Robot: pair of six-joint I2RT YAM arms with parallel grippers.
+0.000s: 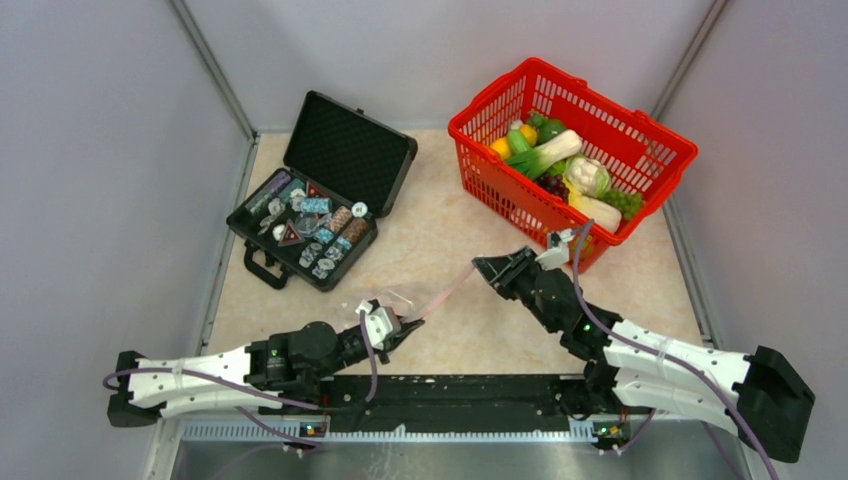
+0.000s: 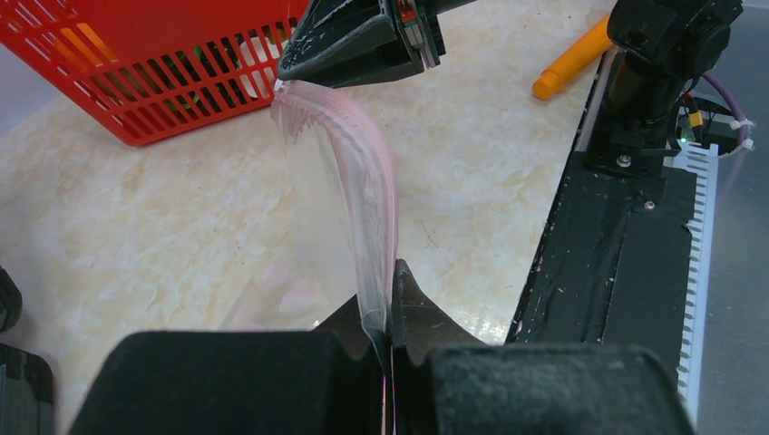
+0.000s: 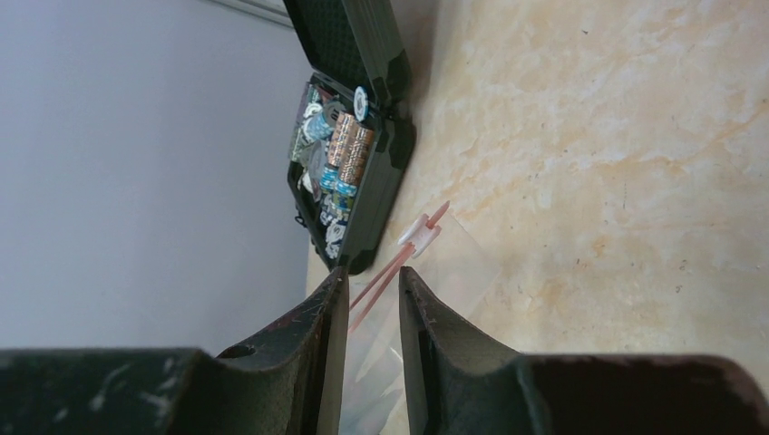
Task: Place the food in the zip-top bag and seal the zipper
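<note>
A clear zip top bag (image 1: 447,291) with a pink zipper strip is stretched across the space between my grippers. My left gripper (image 1: 409,326) is shut on one end of that strip; in the left wrist view the bag (image 2: 370,208) rises from between its fingertips and bends toward the right gripper. Parted a little, the right fingers (image 3: 326,308) have the bag's strip and clear film in line with the gap between them. A pale slider (image 3: 420,235) shows on the zipper. The food, mixed vegetables and fruit (image 1: 560,150), lies in the red basket (image 1: 640,135).
An open black case (image 1: 345,150) holding several small items stands at the back left. An orange cylinder (image 2: 573,59) lies near the table's front edge. Bare tabletop (image 1: 425,215) is between case and basket.
</note>
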